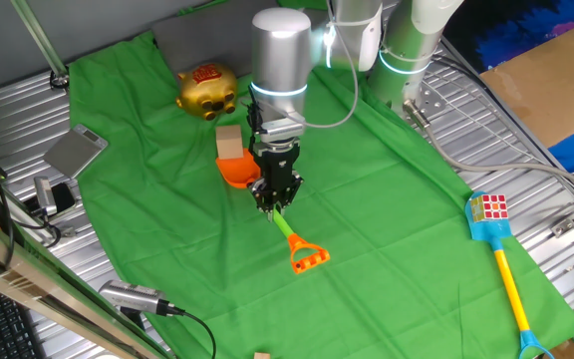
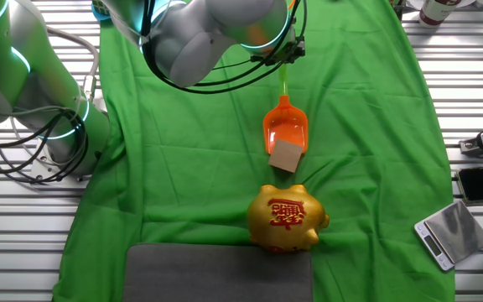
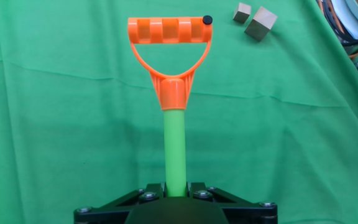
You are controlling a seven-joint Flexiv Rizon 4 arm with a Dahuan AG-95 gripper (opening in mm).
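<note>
A toy shovel with an orange scoop (image 2: 287, 122), a green shaft (image 3: 175, 149) and an orange D-shaped handle (image 1: 309, 258) lies along the green cloth. My gripper is shut on the shaft, a dark finger touching each side of it in the wrist view. In exterior view 1 the gripper (image 1: 276, 206) points down between scoop and handle. A wooden block (image 2: 285, 155) rests at the scoop's far end; whether it sits inside or on the lip I cannot tell.
Beyond the block stands a golden piggy bank (image 2: 285, 218), near a grey board (image 2: 216, 273). A blue-and-yellow shovel (image 1: 507, 279) bears a puzzle cube (image 1: 488, 207) at the right. Two small blocks (image 3: 261, 23) (image 3: 242, 12) lie past the handle. Open cloth lies right of the gripper.
</note>
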